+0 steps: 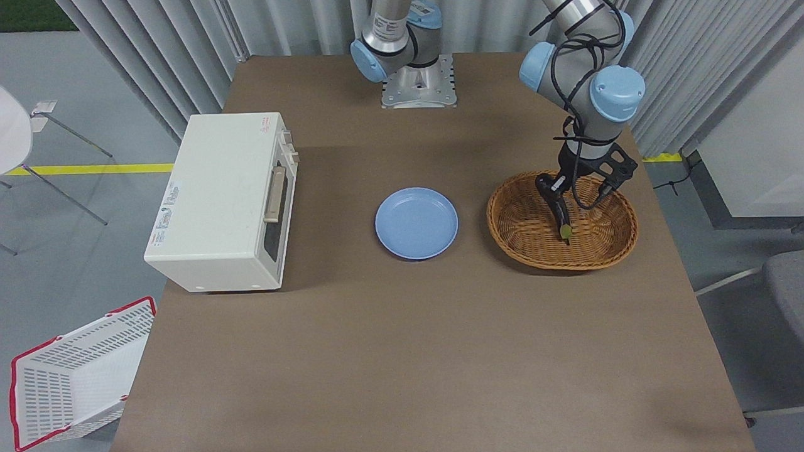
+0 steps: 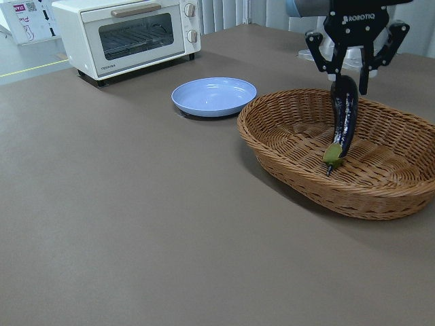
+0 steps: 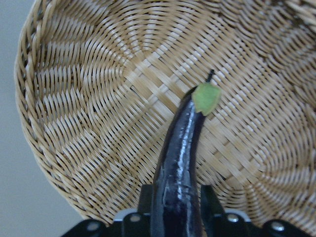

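Note:
A dark purple eggplant [image 3: 177, 177] with a green cap is clamped between the fingers of my gripper in the wrist view, over the round wicker basket [image 3: 79, 123]. In the left view the eggplant [image 2: 345, 115] hangs from the gripper, cap downward, within the basket [image 2: 285, 170]; whether its tip touches the bottom is unclear. In the front view the basket [image 1: 520, 226] sits at the right of the table, with the arm above it.
A blue plate [image 1: 416, 222] lies left of the basket. A white toaster oven [image 1: 207, 203] stands at the table's left. The front half of the brown table [image 1: 422, 361] is clear.

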